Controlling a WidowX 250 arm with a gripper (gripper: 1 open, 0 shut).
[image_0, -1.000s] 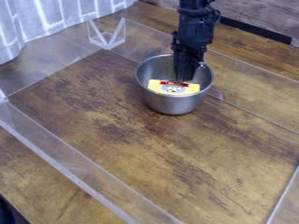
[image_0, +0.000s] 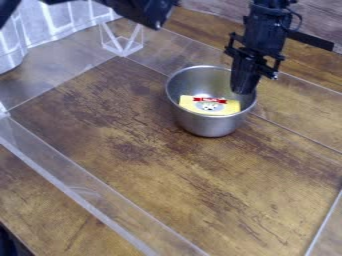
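Observation:
A steel bowl (image_0: 201, 124) stands on the wooden table, holding a yellow package (image_0: 214, 107) with a red and white label. My black gripper (image_0: 243, 76) reaches down from the top to the bowl's back right rim; it looks shut, with nothing clearly visible between its fingers, and its tips are partly hard to make out against the rim.
Clear plastic walls (image_0: 74, 180) run along the table's sides. A small clear plastic piece (image_0: 120, 38) stands at the back left, near a white pleated curtain. The front and right of the table are bare.
The bowl, with the package inside, has shifted right and slightly toward the front. My gripper has moved right as well.

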